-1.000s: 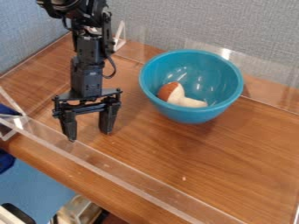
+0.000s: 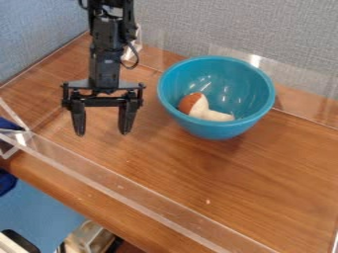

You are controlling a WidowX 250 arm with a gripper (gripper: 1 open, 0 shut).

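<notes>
My black gripper (image 2: 103, 121) hangs over the wooden table on the left, its two fingers apart with nothing between them. To its right is a teal bowl (image 2: 238, 83) holding a white item (image 2: 216, 116) with an orange-brown part (image 2: 193, 101); I cannot tell exactly what these are.
The wooden table (image 2: 224, 198) is bare at the right and front, inside clear low walls. A blue-grey padded wall stands at the back left. At the lower left, beyond the table's edge, lie dark and metal items on a blue surface.
My gripper has risen slightly and its fingers now hang more level and a little wider apart in view. The bowl and its contents have not moved.
</notes>
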